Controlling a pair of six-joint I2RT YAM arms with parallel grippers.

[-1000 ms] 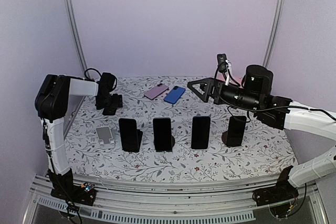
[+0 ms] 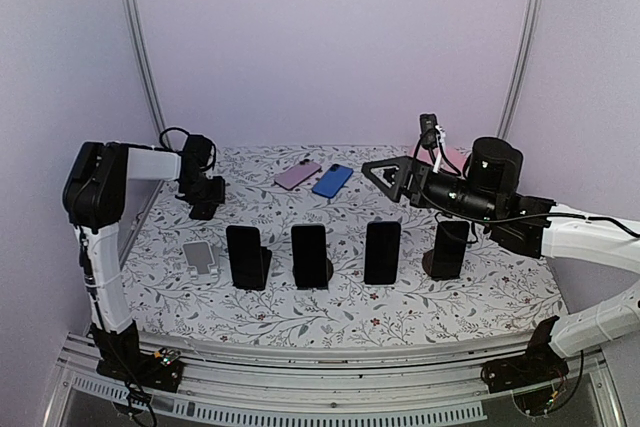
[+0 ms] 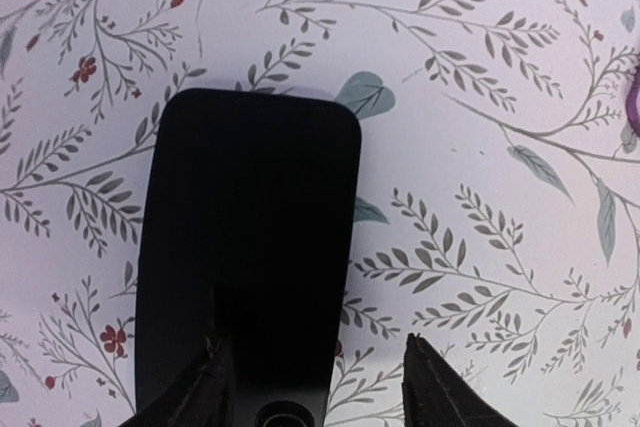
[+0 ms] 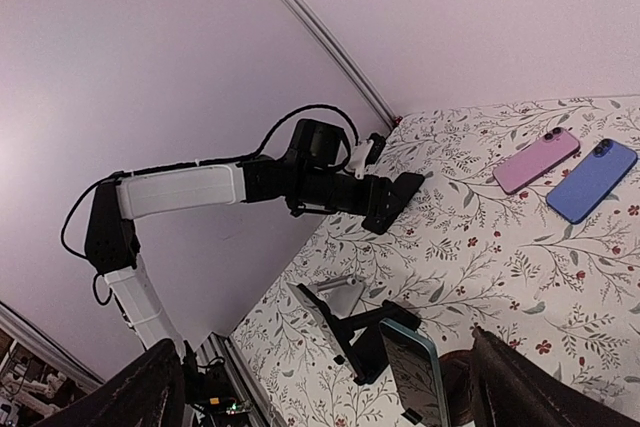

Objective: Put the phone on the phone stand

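A black phone [image 3: 248, 207] fills the middle of the left wrist view, lying flat on the patterned table. My left gripper is at its lower part; whether it grips the phone is unclear, as the two fingertips look apart over phone and table. From above, that gripper [image 2: 205, 192] is at the back left. An empty silver stand [image 2: 198, 255] stands front left, beside several stands holding dark phones [image 2: 310, 252]. My right gripper [image 2: 390, 175] hangs open above the right side, with nothing visible between its fingers.
A pink phone [image 2: 297, 174] and a blue phone [image 2: 332, 181] lie at the back middle. The row of stands spans the front. The table's center between them is otherwise clear, as is the front edge.
My left gripper and the black phone under it have shifted slightly left. My right arm has moved a little right and down.
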